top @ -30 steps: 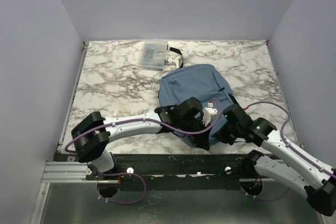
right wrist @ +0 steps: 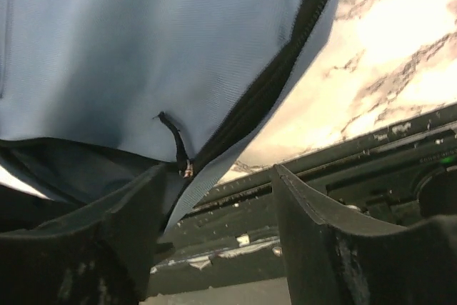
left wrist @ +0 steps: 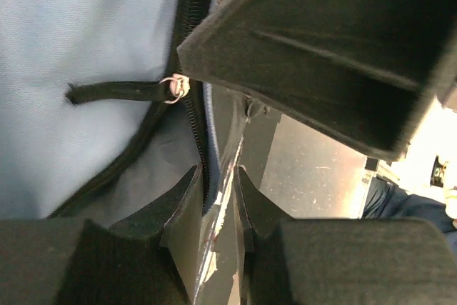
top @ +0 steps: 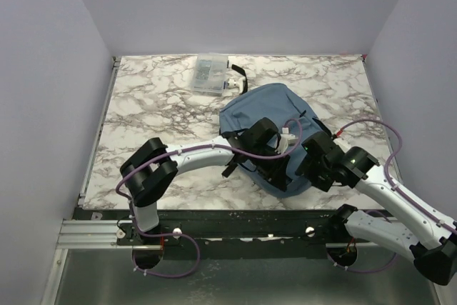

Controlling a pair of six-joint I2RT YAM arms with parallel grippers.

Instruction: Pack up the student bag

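Observation:
A blue fabric bag (top: 253, 101) with black zippers lies on the marble table, largely under my arms. My left gripper (top: 280, 176) is over the middle of its front; in the left wrist view its fingertips (left wrist: 220, 176) sit close together beside the zipper (left wrist: 189, 119) with its puller. My right gripper (top: 314, 176) is at the bag's right edge; in the right wrist view its fingers stand apart just short of a zipper pull (right wrist: 184, 155) on the zipper track (right wrist: 257, 105), nothing visible between them.
A clear plastic case (top: 209, 73) with a black strap lies at the back of the table. The left part of the marble top (top: 143, 105) is bare. The black front rail (top: 207, 223) runs just beyond the bag's near edge.
My left gripper is now a little further back than it was a second ago. The right gripper has shifted toward the bag's right edge since then.

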